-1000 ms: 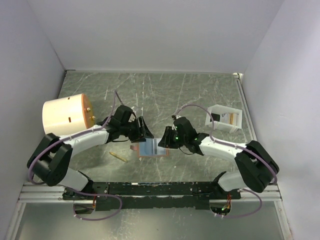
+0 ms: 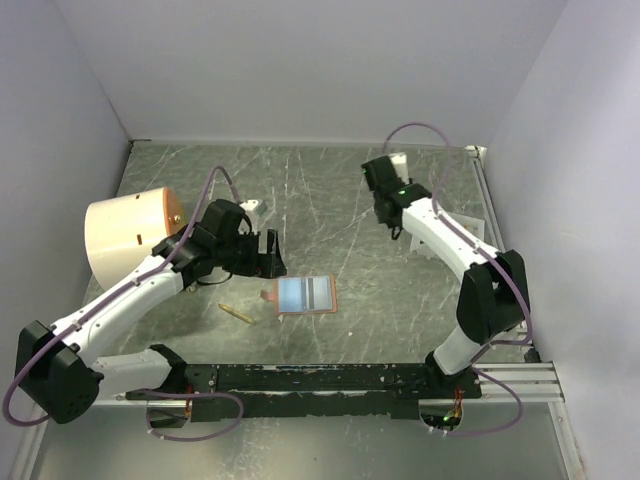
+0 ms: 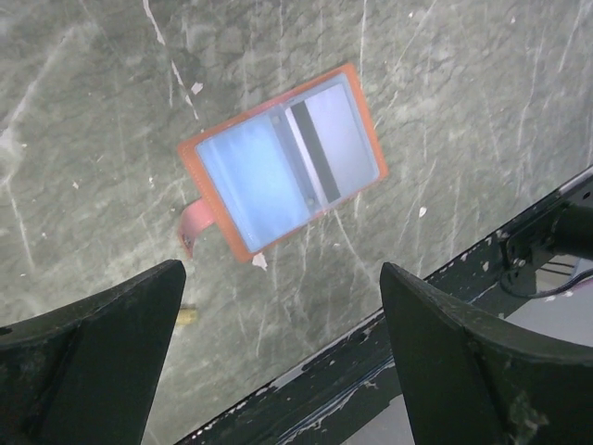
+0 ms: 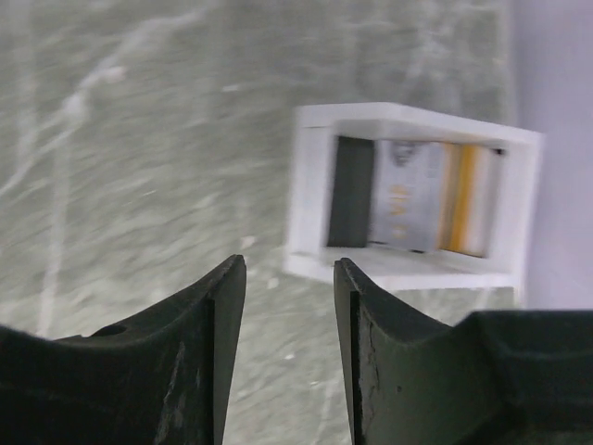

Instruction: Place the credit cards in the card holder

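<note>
The card holder [image 3: 264, 159] lies open and flat on the table, with an orange rim, clear pockets and a small strap at its left side. Above and behind it, my left gripper [image 2: 274, 254] stands open and empty. Several cards [image 4: 408, 195] stand on edge in a white box [image 4: 313, 185]: a black one, a grey patterned one, and yellow and whitish ones. In the right wrist view my right gripper is parted, with nothing between its fingers, in front and left of the box. From above, the right arm covers much of the box.
A yellow pen-like stick [image 2: 237, 313] lies left of the holder. A large cream cylinder [image 2: 133, 231] with an orange end stands at the far left. The table's middle and back are mostly bare; a wall rises close beyond the box.
My right gripper has swung from beside the holder to the back right, and its arm now covers the box. The left gripper has drawn back slightly from the holder.
</note>
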